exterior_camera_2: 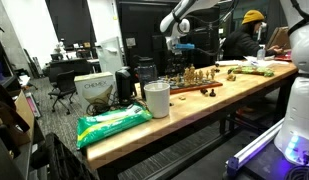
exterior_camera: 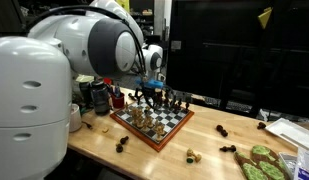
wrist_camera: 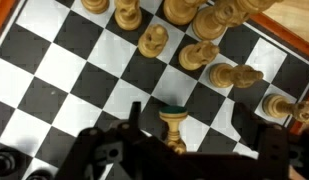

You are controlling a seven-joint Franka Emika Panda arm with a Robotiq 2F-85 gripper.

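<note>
My gripper points down over the chessboard (exterior_camera: 177,121), its dark fingers well apart at the lower part of the wrist view. In the gap between them shows a light wooden chess piece (wrist_camera: 174,132) with a green felt base, lying tipped over. Neither finger appears to touch it. Several upright wooden pieces (wrist_camera: 202,54) stand beyond the fingers along the top of that view. Dark pieces (wrist_camera: 7,160) show at the lower left. In exterior view 1 the gripper is small and dark above the board's far part.
Off the board on the table lie several small pieces (exterior_camera: 192,156). A green patterned tray (exterior_camera: 256,163) sits at the right. Dark containers (exterior_camera: 100,98) crowd the board's left side. Exterior view 2 has a white bucket (exterior_camera_2: 158,99) and a green bag (exterior_camera_2: 112,124) at the table's near end.
</note>
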